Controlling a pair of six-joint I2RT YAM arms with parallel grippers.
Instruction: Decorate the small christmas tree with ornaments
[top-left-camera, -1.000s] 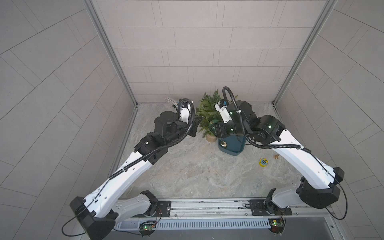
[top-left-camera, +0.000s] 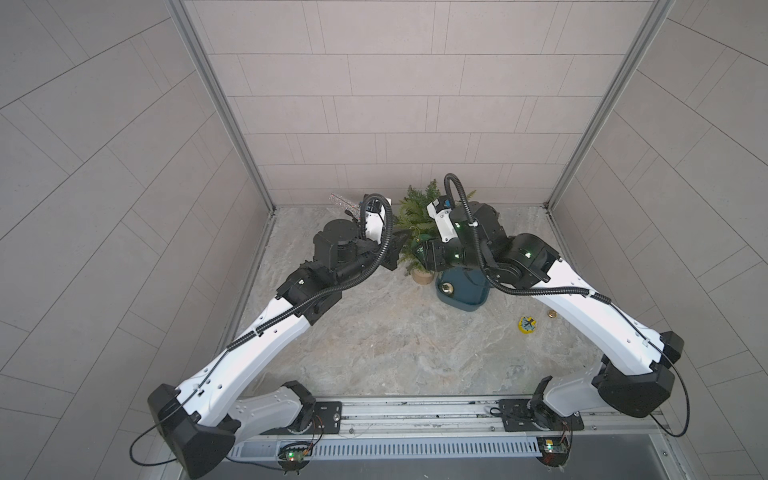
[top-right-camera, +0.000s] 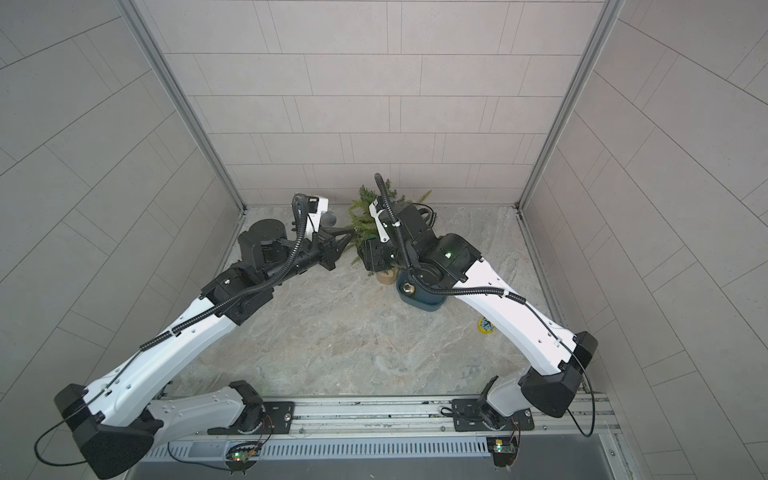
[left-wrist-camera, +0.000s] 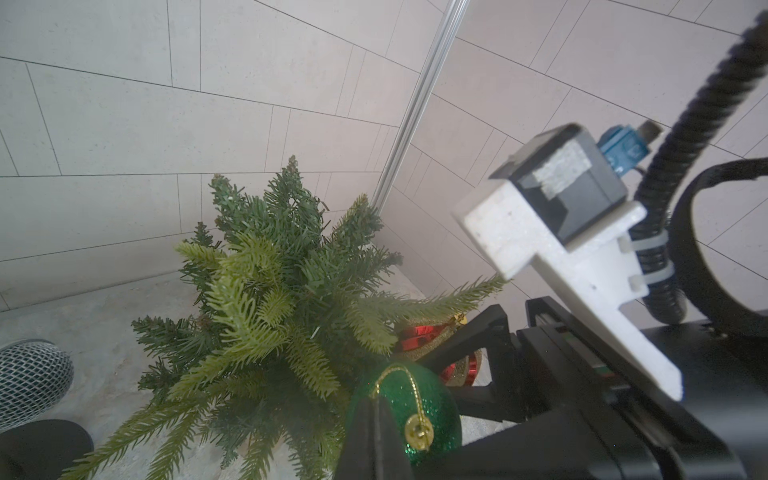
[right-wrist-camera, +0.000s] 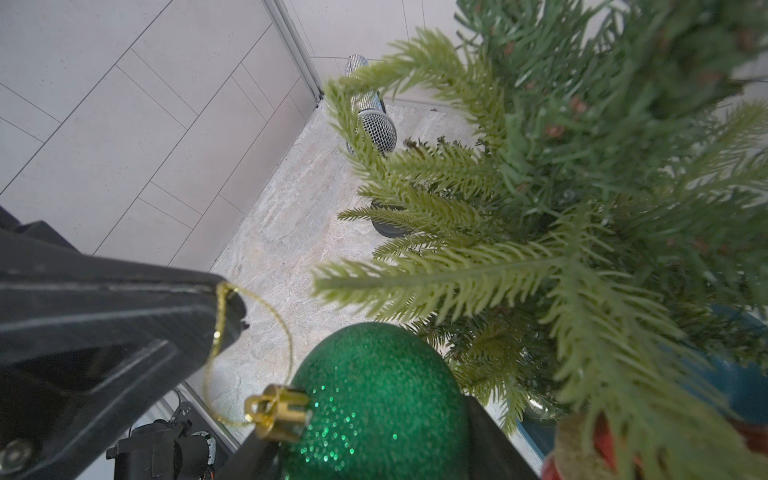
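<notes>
A green glitter ball ornament (right-wrist-camera: 376, 408) with a gold cap lies between the fingers of my right gripper; whether they still press on it cannot be told. Its gold string loop (right-wrist-camera: 276, 308) reaches the tip of my left gripper, which is shut. The string lies against that tip; whether it is pinched or only hooked is unclear. Both grippers stand in front of the small green tree (left-wrist-camera: 280, 304), the ball close to its branches. A red and gold ornament (left-wrist-camera: 428, 336) shows behind the ball in the left wrist view.
A blue tray (top-left-camera: 464, 300) holding a gold ornament (top-left-camera: 447, 289) stands by the tree's pot (top-left-camera: 423, 277). A yellow ornament (top-left-camera: 526, 324) and a small gold piece (top-left-camera: 552, 313) lie on the right. At the back left is a microphone (left-wrist-camera: 32, 380). The front table is clear.
My left gripper has moved slightly right and my right one slightly left, closing the gap between them. The string stretched between them a second ago; it now looks slacker.
</notes>
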